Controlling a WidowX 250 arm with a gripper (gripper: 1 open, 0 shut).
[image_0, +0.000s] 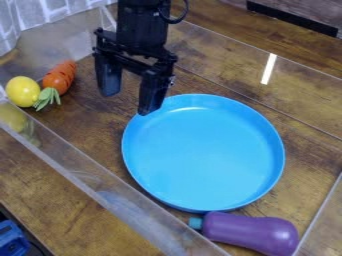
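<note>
My black gripper (131, 88) hangs at the upper middle of the camera view, open, its two fingers apart with nothing seen between them. It is just above and left of the far edge of a blue plate (203, 153). At the left an orange carrot (58, 80) with a green top lies beside a yellow round vegetable, like a lemon (23, 92). A purple eggplant (251, 232) lies at the front right, near the plate.
Clear walls (83, 168) enclose the wooden surface (274, 105). A yellow-green item (12, 118) shows at the left edge, and a blue object (11, 240) sits at the lower left corner.
</note>
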